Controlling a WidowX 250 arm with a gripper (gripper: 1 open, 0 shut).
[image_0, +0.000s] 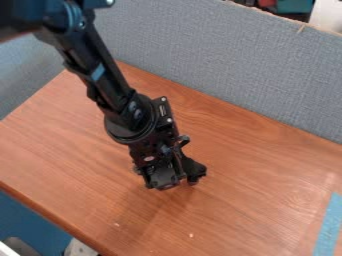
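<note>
A black robot arm reaches down from the top left of the camera view to the middle of a wooden table (259, 188). Its gripper (177, 178) is low over the tabletop, fingers pointing down and spread open. Whether anything lies between or beneath the fingers cannot be made out, as the dark gripper body hides that spot.
A grey padded wall (234, 70) runs along the table's back. A strip of blue tape (329, 225) lies at the right edge. Past the front-left edge are a blue floor and some clutter. The table is otherwise bare around the gripper.
</note>
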